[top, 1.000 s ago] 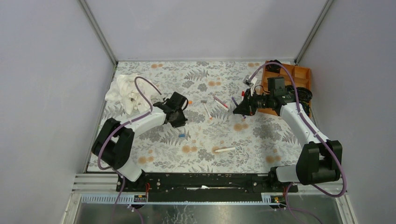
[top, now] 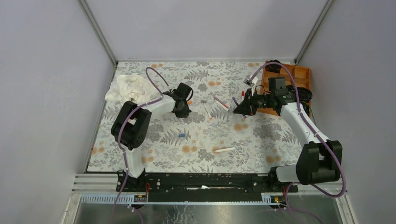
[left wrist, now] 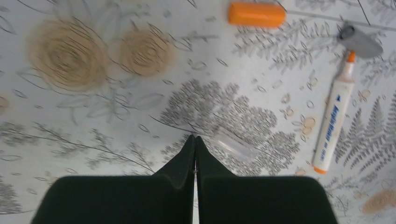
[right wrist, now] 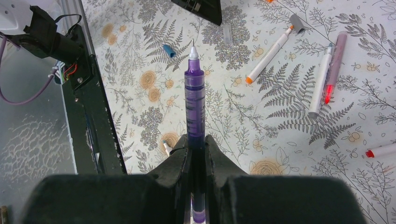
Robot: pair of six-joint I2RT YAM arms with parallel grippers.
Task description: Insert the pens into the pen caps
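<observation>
A purple pen [right wrist: 195,107] is clamped in my right gripper, its bare white tip pointing away from the fingers. My left gripper is shut above the left-middle of the table, nothing showing between its fingers. Just past its fingertips, a clear cap lies on the table; the right wrist view shows this clear cap [right wrist: 227,34] beside the left fingers. An orange cap [left wrist: 257,14], a grey cap [left wrist: 360,42] and a blue cap [top: 181,135] lie loose. An orange-tipped white pen [left wrist: 334,121] touches or nearly touches the grey cap.
A red pen [right wrist: 335,67] and a white pen [right wrist: 321,81] lie side by side mid-table. Another white pen [top: 225,150] is near the front. An orange box [top: 303,74] stands at the right, a white cloth [top: 128,88] at the left.
Over the last second my left arm has moved right and back away from the table's front, the gripper now farther from the blue cap. My right arm looks still.
</observation>
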